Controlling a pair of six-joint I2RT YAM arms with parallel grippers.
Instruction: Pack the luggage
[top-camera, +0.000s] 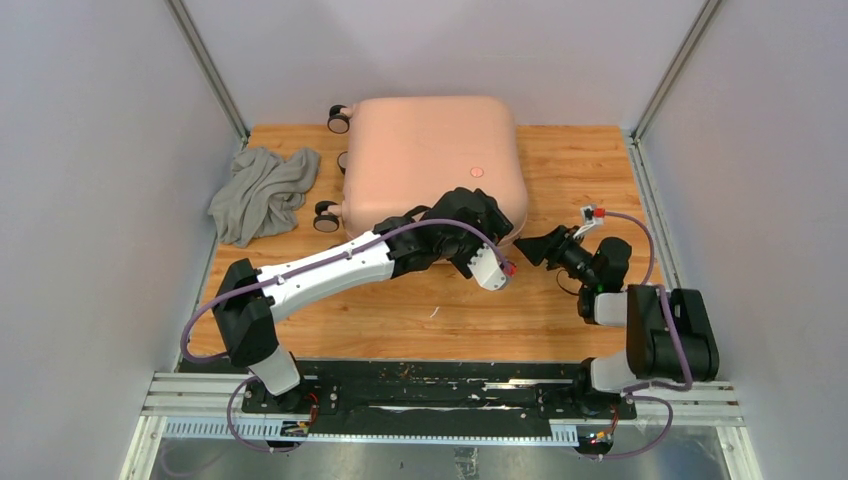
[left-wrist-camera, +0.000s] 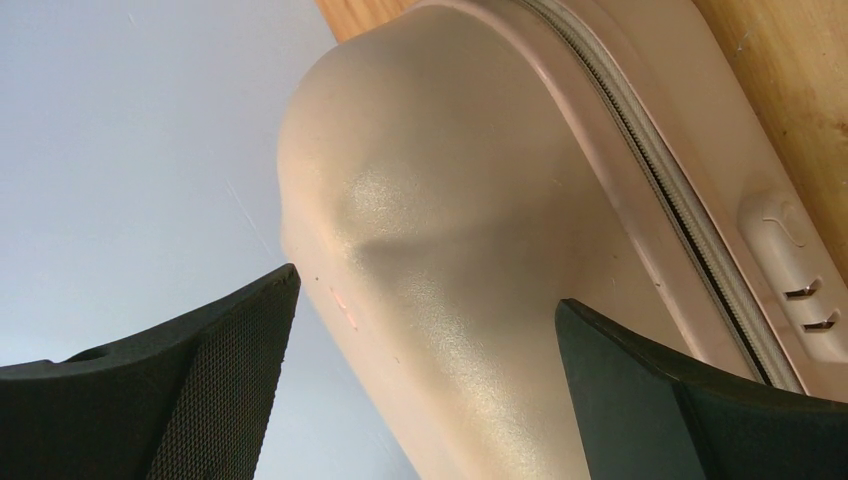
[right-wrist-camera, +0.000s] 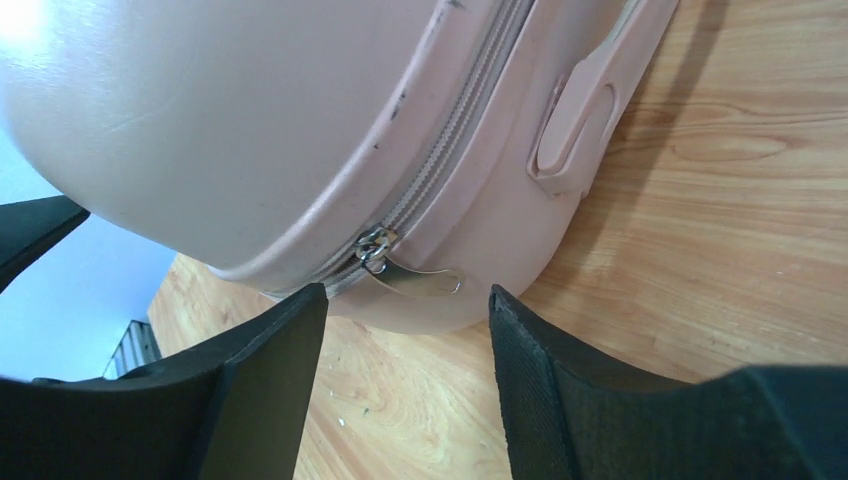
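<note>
A closed pink suitcase (top-camera: 430, 150) lies on its side on the wooden table, wheels pointing left. The left wrist view shows my left gripper open above the case's front edge by the zipper, its fingers empty. In the right wrist view, my right gripper stands open beside the case's front right corner, where a metal zipper pull (right-wrist-camera: 415, 282) hangs just beyond the fingertips. A handle (right-wrist-camera: 575, 125) is on the side. The case's contents are hidden.
A crumpled grey cloth (top-camera: 255, 200) lies on the table left of the suitcase. Bare table (top-camera: 575, 170) shows at the back right and along the front. Walls enclose the sides and back.
</note>
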